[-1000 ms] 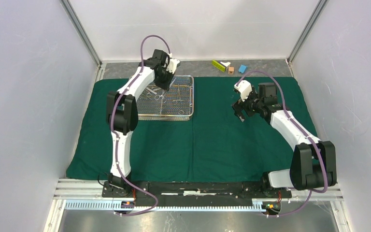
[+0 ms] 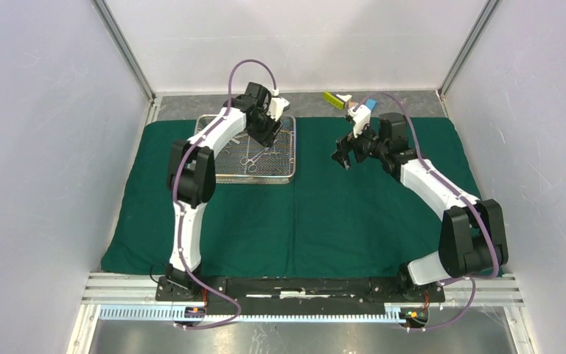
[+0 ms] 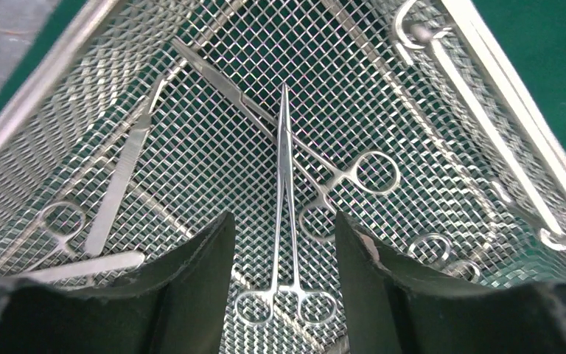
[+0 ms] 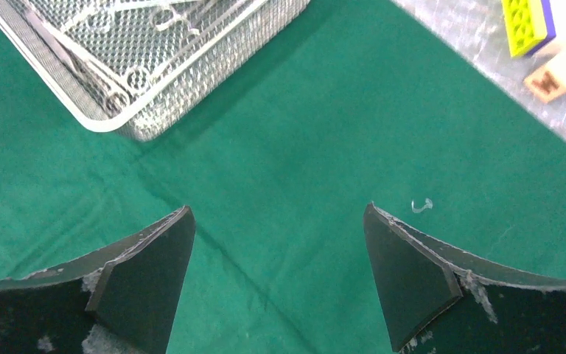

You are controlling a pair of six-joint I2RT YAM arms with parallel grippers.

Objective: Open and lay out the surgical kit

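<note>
A mesh steel tray on the green drape holds several surgical instruments. In the left wrist view, long scissor-like forceps lie crossed over another pair, with tweezers and smaller ringed instruments around them. My left gripper hangs open over the tray, above the long forceps, nothing held. My right gripper is open over bare drape right of the tray; in the right wrist view the tray's corner shows at upper left.
Toy blocks, including a yellow-green one and a wooden one, sit on the grey strip at the back. The drape is clear in front and to the right. Side walls bound the space.
My left arm has shifted right over the tray. My right gripper has moved left and toward the back, closer to the tray. The long forceps lie differently from a second ago.
</note>
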